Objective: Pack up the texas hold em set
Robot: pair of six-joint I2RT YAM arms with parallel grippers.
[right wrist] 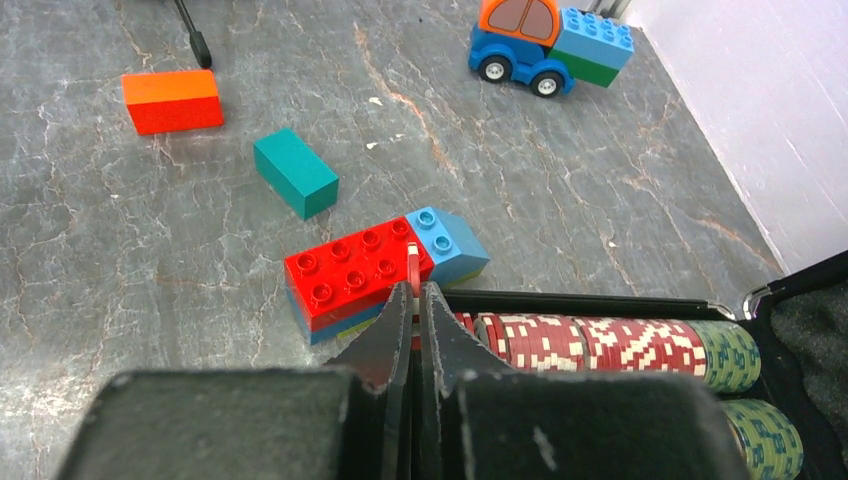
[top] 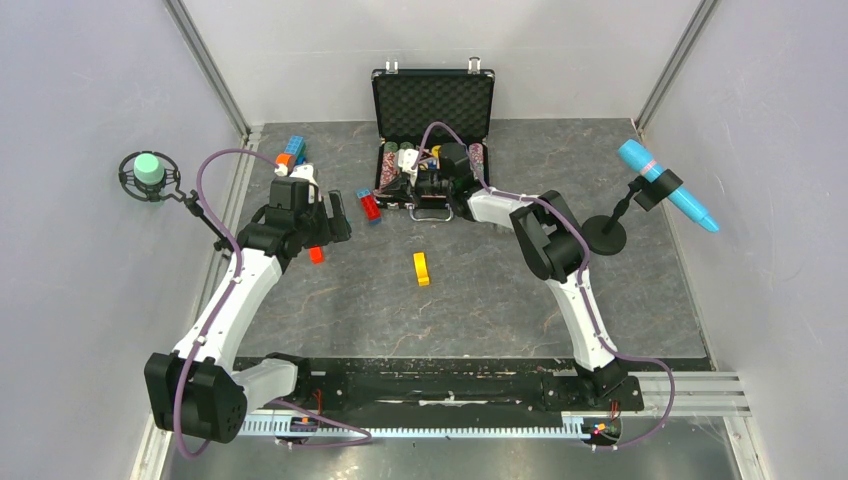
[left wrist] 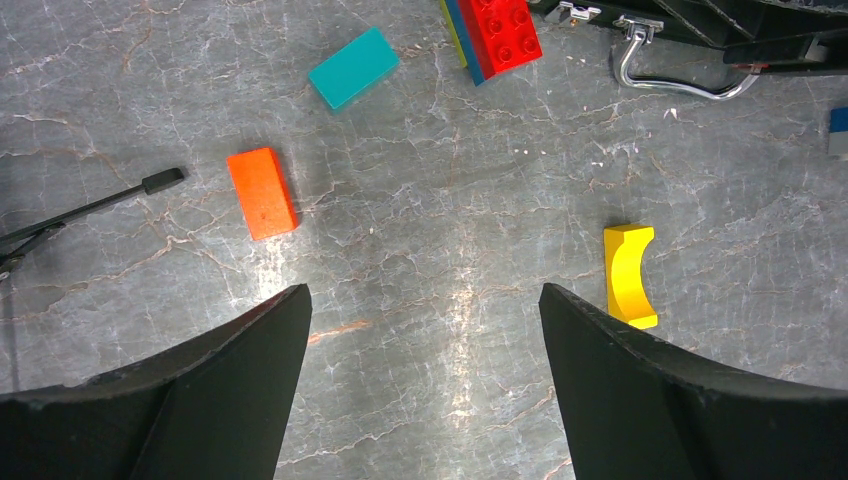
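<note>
A black case (top: pixel 433 105) stands open at the back of the table, its lid upright. Rows of red-and-white chips (right wrist: pixel 640 347) with green ones at the end lie inside it, seen in the right wrist view. Above the case's left front side, my right gripper is shut, and a thin red-and-white piece (right wrist: pixel 413 265), like a chip on edge, shows between its fingertips. The right arm hides much of the case's inside from above. Over the left part of the table my left gripper (top: pixel 336 217) hangs open, with nothing between its fingers.
A red and blue brick (top: pixel 369 206) lies beside the case's left front corner. Orange (left wrist: pixel 263 194), teal (left wrist: pixel 354 69) and yellow (left wrist: pixel 628 277) blocks lie loose. A toy car (right wrist: pixel 545 45) is at the back left, a black stand (top: pixel 603 235) at right. The front middle is clear.
</note>
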